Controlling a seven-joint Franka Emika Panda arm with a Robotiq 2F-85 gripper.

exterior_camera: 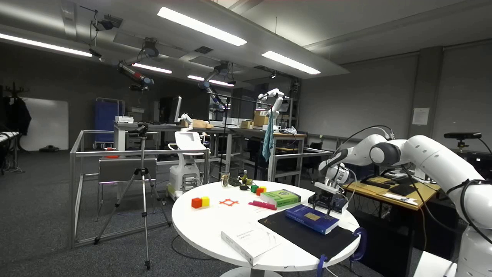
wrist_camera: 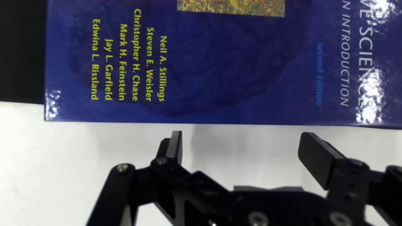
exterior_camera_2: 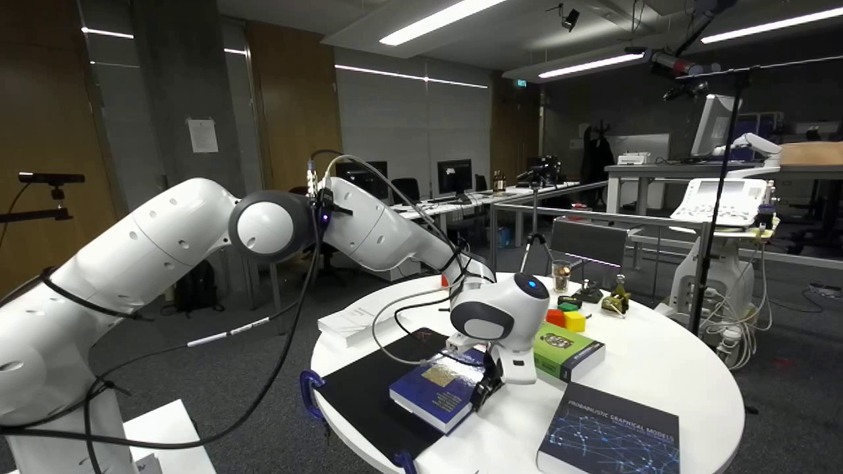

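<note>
A thick blue book (wrist_camera: 233, 67) lies flat, cover up, mostly on the black mat (wrist_camera: 20, 52); its long edge reaches past the mat onto the white table. In the wrist view my gripper stands open, its fingers wide apart just off that edge, with only bare table showing between them. From the side, the gripper (exterior_camera_2: 482, 392) is low beside the blue book (exterior_camera_2: 442, 388). Whether a fingertip touches the book cannot be told.
A green book (exterior_camera_2: 567, 349) and a dark book (exterior_camera_2: 612, 434) lie beyond my gripper. Across the table are a white book (exterior_camera: 250, 241), coloured blocks (exterior_camera: 196, 202) and a glass (exterior_camera: 225, 179). Blue clamps (exterior_camera: 362, 243) grip the table's edge.
</note>
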